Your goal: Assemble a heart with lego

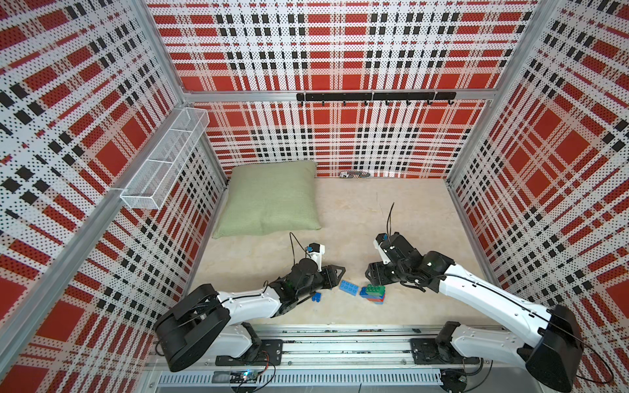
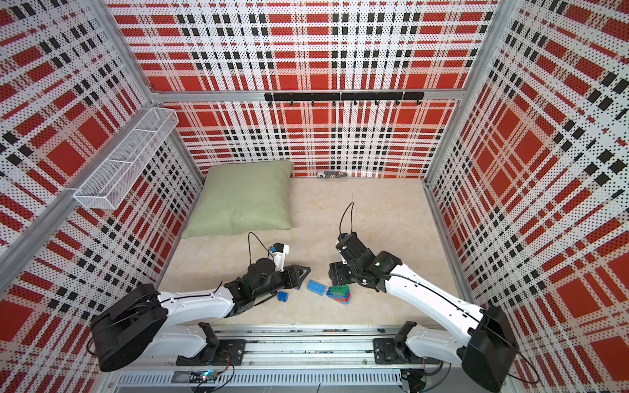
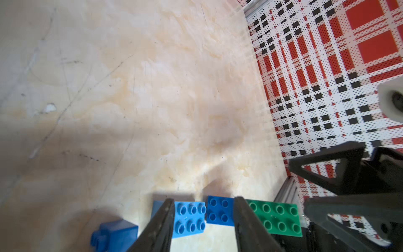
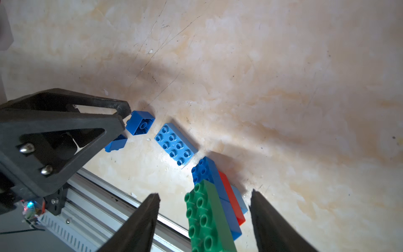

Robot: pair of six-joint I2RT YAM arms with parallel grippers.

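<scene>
A layered stack has green point(image 4: 205, 218) on top, then blue, red and light blue, with a darker blue end point(image 4: 203, 170) standing out. It sits on the table in front of my right gripper, whose fingers are open; from the right wrist view, I cannot tell its height over the stack. A separate light blue brick point(image 4: 175, 145), studs up, lies left of the stack. My left gripper point(image 1: 339, 271) hovers just behind and left of that brick, part open, nothing between its fingers. Two small dark blue bricks point(image 4: 140, 122) point(image 4: 116, 143) rest by the left gripper.
A green cushion point(image 1: 268, 198) fills the back left of the table. The table's right is clear, and a small dark item lies at the back against the wall. Metal rails point(image 1: 353, 347) border the front edge, close to the bricks.
</scene>
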